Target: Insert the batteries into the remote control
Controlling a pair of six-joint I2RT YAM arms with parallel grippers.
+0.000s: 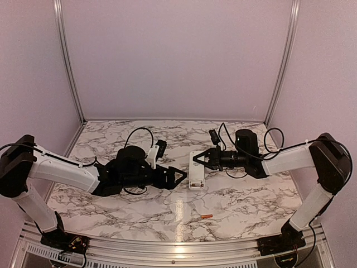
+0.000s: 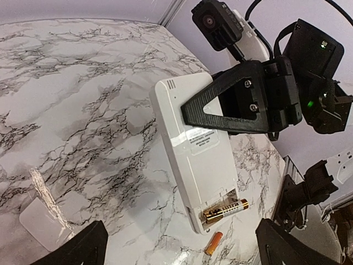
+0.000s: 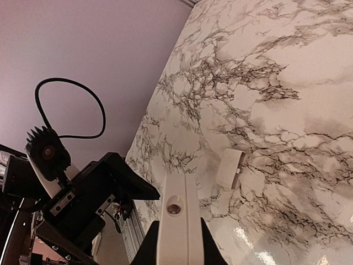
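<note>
The white remote (image 2: 201,165) is held above the table by my right gripper (image 1: 203,159), shut on its upper part. In the left wrist view a gold battery (image 2: 223,211) sits at the open compartment at the remote's lower end, tilted with one end sticking out. An orange battery (image 1: 206,216) lies on the table in front of the remote. My left gripper (image 1: 179,177) stands open left of the remote, nothing between its fingers. A white cover (image 3: 230,168) lies on the table, seen in the right wrist view.
The marble table (image 1: 111,215) is mostly clear around the two arms. Walls stand at the back and both sides, with a metal rail (image 1: 167,245) along the front edge.
</note>
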